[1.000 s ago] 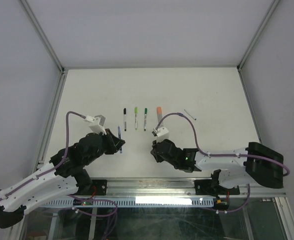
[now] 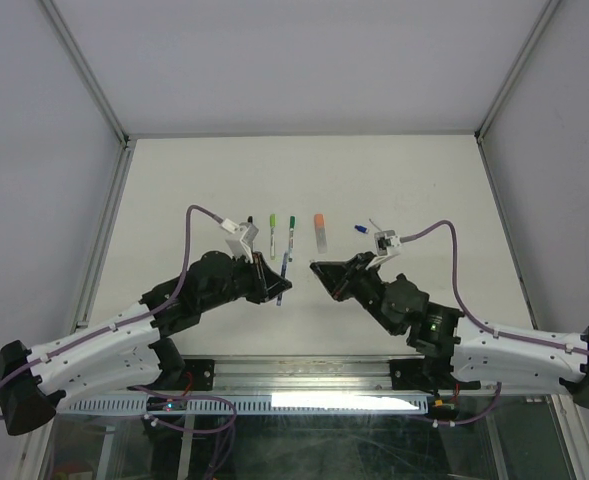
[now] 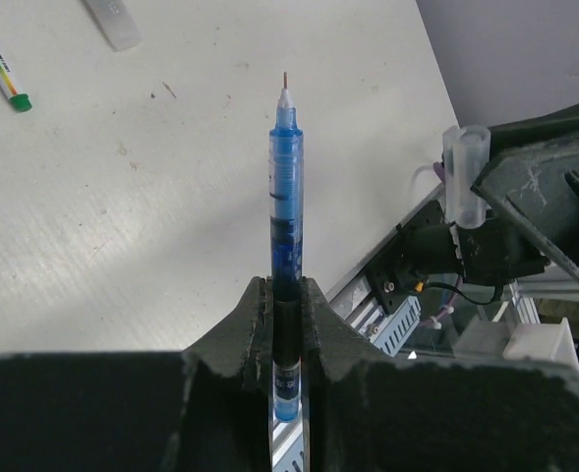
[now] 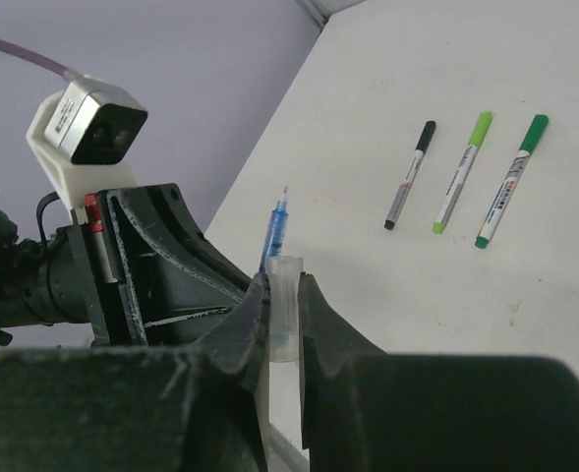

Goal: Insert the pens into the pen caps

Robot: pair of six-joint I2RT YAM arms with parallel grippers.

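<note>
My left gripper [image 2: 279, 285] is shut on an uncapped blue pen [image 3: 286, 197], held upright with its tip bare. My right gripper [image 2: 319, 268] faces it, with a clear cap [image 4: 284, 300] between its fingertips, a short distance from the pen. In the left wrist view that clear cap [image 3: 466, 172] appears at the right, apart from the pen.
Capped black [image 4: 410, 175], light green [image 4: 462, 172] and dark green [image 4: 511, 182] markers lie on the white table, with an orange-capped item [image 2: 319, 233], a small blue object [image 2: 361, 229] and a thin pale stick [image 2: 373, 223] farther right. The back of the table is clear.
My left gripper has moved right with the blue pen. My right gripper has risen and turned to face it, now holding the clear piece; a small blue object now shows on the table at right.
</note>
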